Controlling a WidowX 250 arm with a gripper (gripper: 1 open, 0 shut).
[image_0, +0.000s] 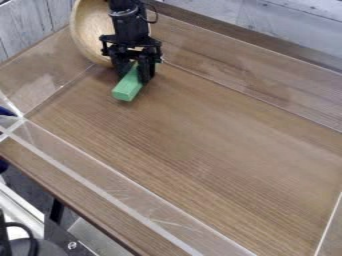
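Observation:
My black gripper (136, 60) hangs at the top left of the camera view, shut on a green block (128, 86), which tilts down toward the front left at the table surface. A wooden bowl (87, 28) is behind the gripper and to its left, partly hidden by it.
The wooden table (214, 140) is clear across the middle, right and front. Clear plastic edging runs along the left and front left. Grey wall panels stand behind at the top, and dark cables lie off the table at the lower left.

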